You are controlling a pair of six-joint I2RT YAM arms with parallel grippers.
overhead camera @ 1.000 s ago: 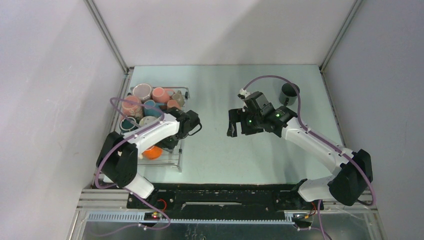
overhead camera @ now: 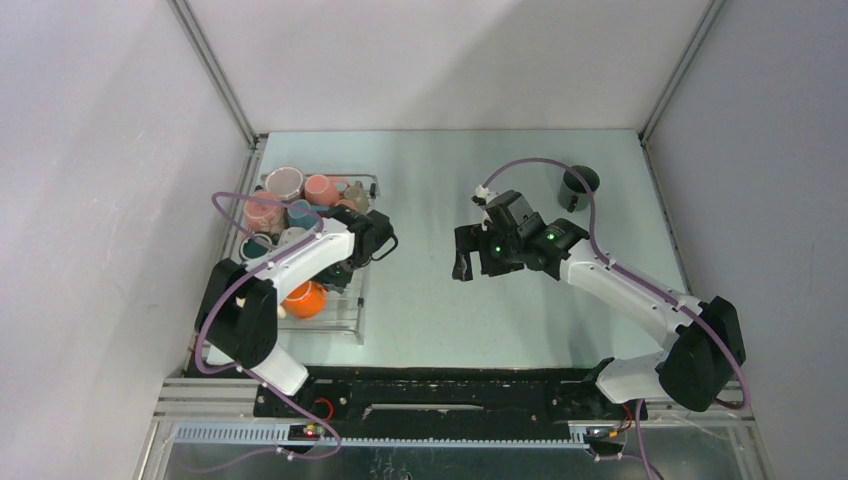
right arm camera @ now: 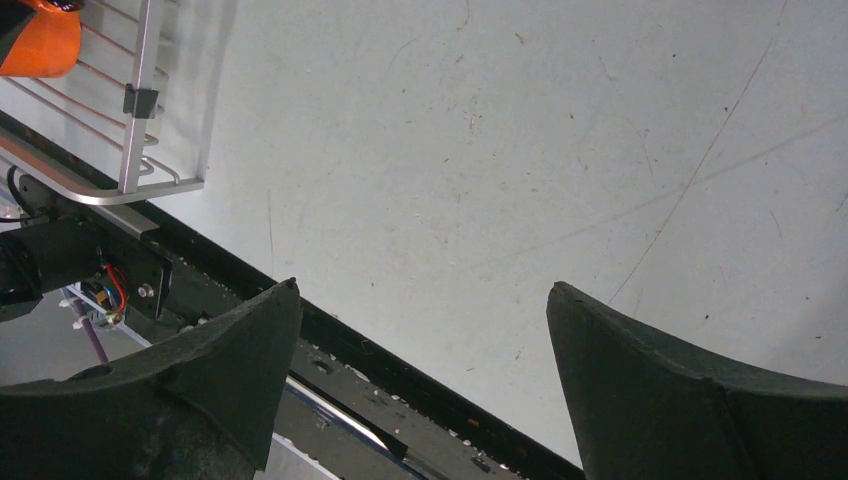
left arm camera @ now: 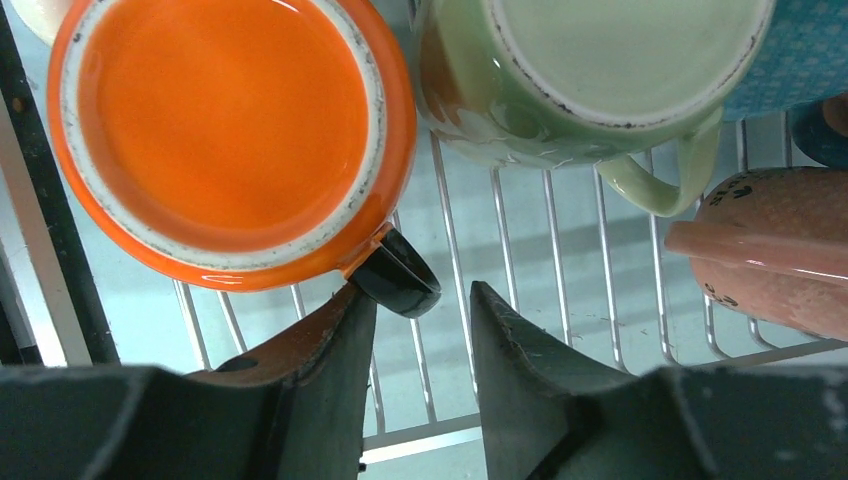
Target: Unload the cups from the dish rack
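Observation:
The dish rack (overhead camera: 343, 323) on the left holds several cups. My left gripper is over it, fingers apart at the black handle (left arm camera: 395, 280) of an upturned orange cup (left arm camera: 225, 135); the handle's tip is by the left finger. A green mug (left arm camera: 610, 55) and a pink mug (left arm camera: 770, 280) lie alongside. My right gripper stands open over bare table, nothing between its fingers. A dark cup (overhead camera: 580, 182) stands at the back right of the table.
The table's middle (overhead camera: 420, 320) is clear. Walls border it at left, right and back; the front edge (right arm camera: 355, 360) shows below my right gripper.
My left arm has shifted slightly left and toward the back over the rack. The right arm has moved slightly toward the front and left.

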